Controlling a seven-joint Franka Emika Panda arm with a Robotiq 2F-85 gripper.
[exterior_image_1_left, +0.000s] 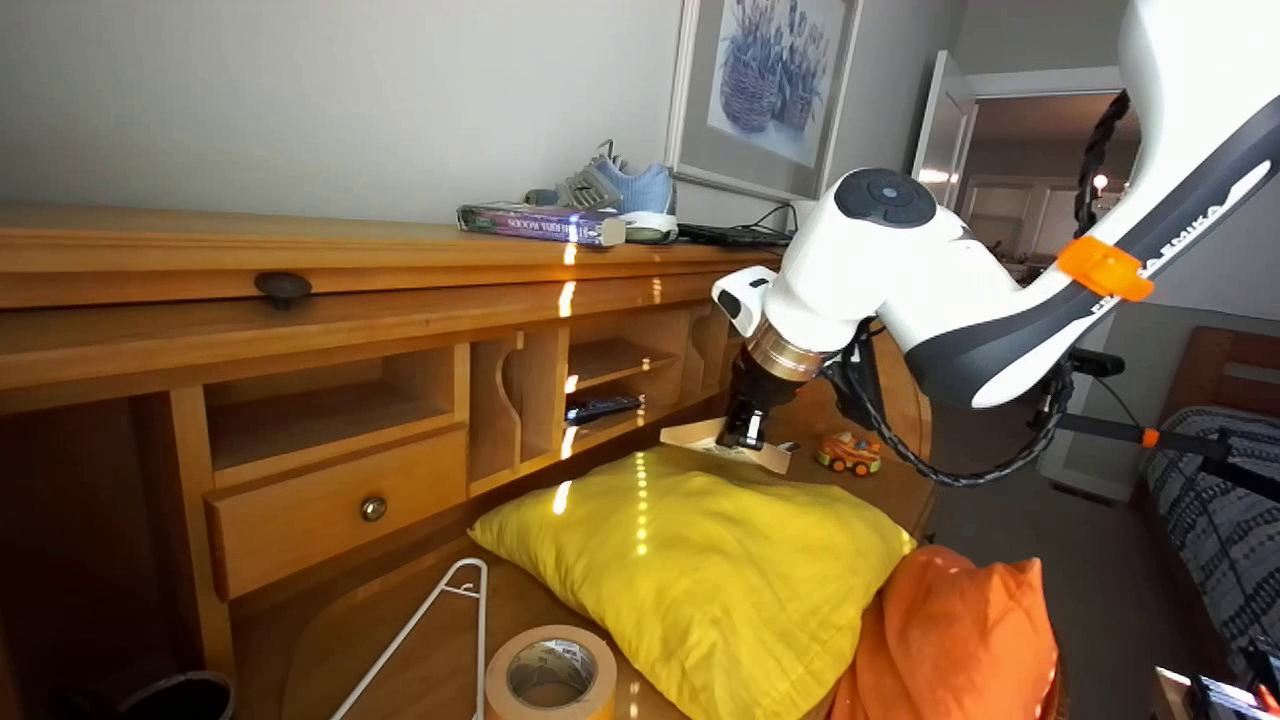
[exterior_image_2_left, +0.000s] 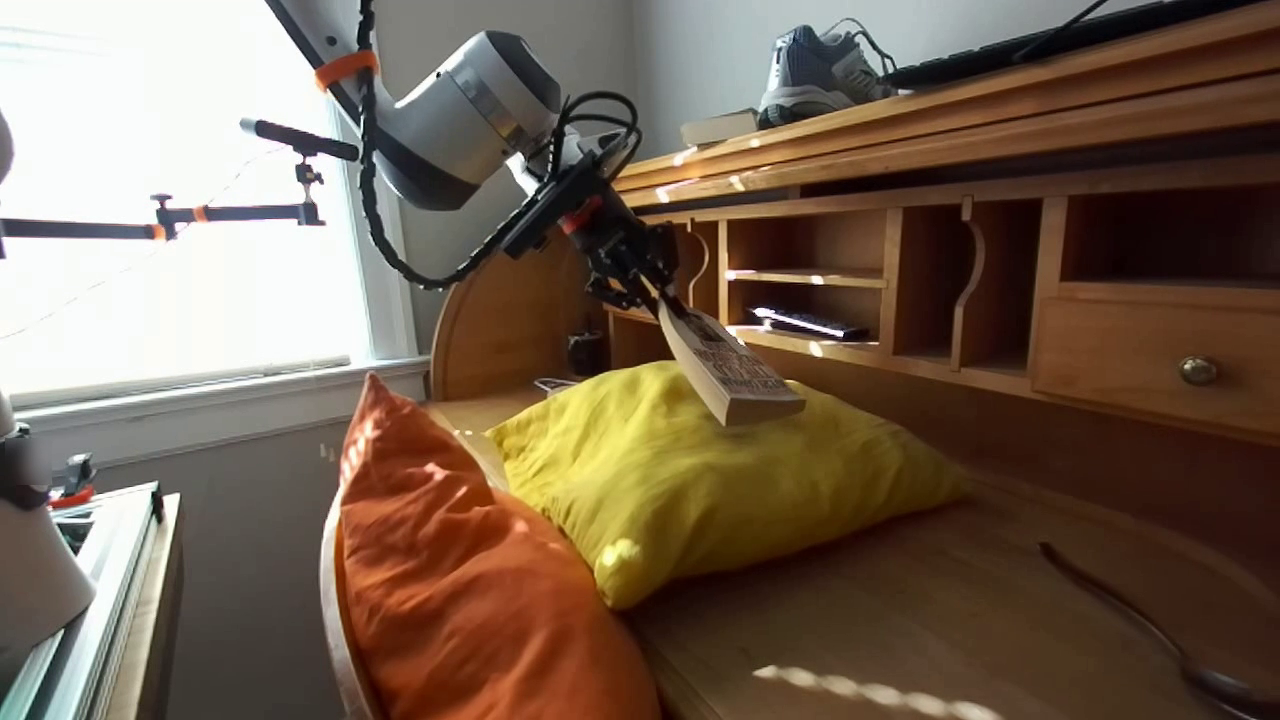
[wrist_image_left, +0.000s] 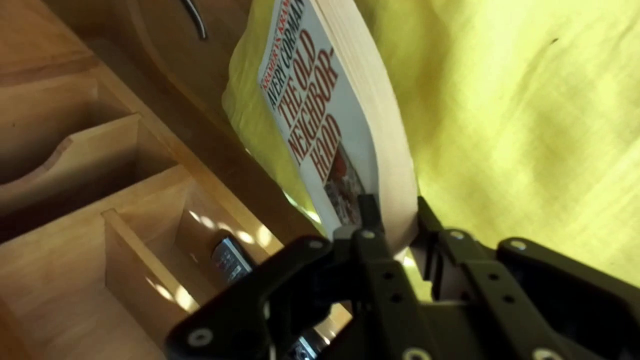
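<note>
A paperback book, "The Old Neighborhood" on its cover, is pinched at one end by my gripper. In exterior view 2 the book slants down from the gripper over the yellow pillow. Whether its lower end touches the pillow I cannot tell. Exterior view 1 shows the gripper above the pillow's far side, close to the desk's cubbyholes, with the book partly hidden behind the fingers.
An orange pillow lies beside the yellow one. A remote sits in a cubbyhole. Tape and a white hanger are on the desk near the front. A shoe, a purple book and a toy truck stand farther off.
</note>
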